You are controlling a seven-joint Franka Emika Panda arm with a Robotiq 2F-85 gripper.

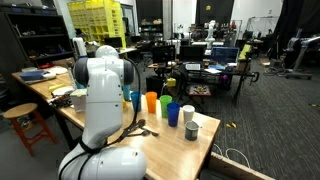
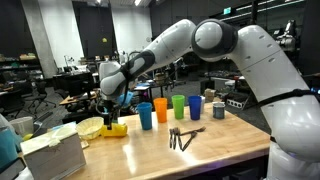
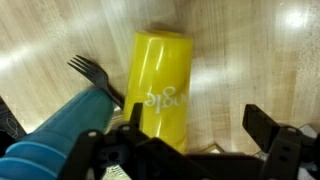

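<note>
In the wrist view a yellow cylindrical item with white "Google" lettering lies on the wooden table. My gripper is open above it, with nothing gripped. The left finger overlaps the item's edge in this view, while the right finger stands well clear over bare wood. Exterior view 2 shows the yellow item low at the far left of the table, with the gripper just over it. Whether finger and item touch, I cannot tell. The gripper's tips are hard to make out in exterior view 1.
A blue cup and a black fork lie close to the yellow item. Orange, green and other cups stand along the table's far side. Dark utensils lie mid-table. A white box sits at left.
</note>
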